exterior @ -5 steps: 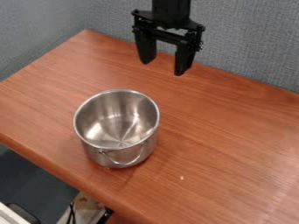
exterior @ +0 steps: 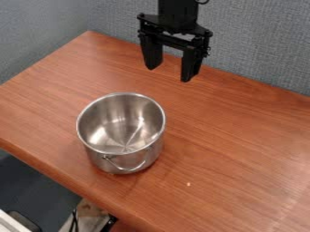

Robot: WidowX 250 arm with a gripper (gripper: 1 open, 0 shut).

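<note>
A black gripper [exterior: 171,57] hangs over the back of the table, its two fingers spread wide apart with nothing between them. It is well above and behind a shiny steel pot [exterior: 121,134], which stands upright at the front left of the table, its inside looking empty and a wire handle resting against its front side.
The wooden table [exterior: 240,154] is clear on the right and at the back left. Grey padded walls [exterior: 258,45] border it behind and at the left. Below the front left edge are cables and some hardware on a dark floor.
</note>
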